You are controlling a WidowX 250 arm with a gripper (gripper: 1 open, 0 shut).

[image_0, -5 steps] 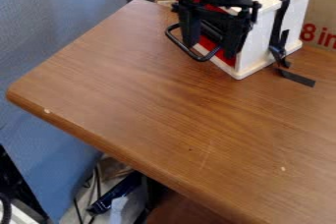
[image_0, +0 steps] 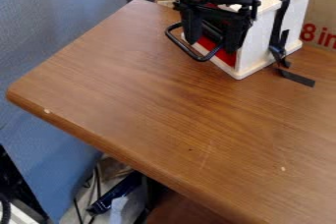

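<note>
My black gripper (image_0: 213, 22) is at the top of the view, at the front of a white box (image_0: 265, 27) with a red panel (image_0: 211, 49) low on it and black straps over it. A black looped bar sticks out low at the front, toward the left. Whether the gripper is open or shut, or holds anything, cannot be made out against the dark parts around it.
The wooden table (image_0: 157, 120) is bare in front and to the left. A blue-grey partition (image_0: 53, 41) runs along its left edge. A cardboard box (image_0: 319, 27) stands behind at the right. Cables lie below the table edge.
</note>
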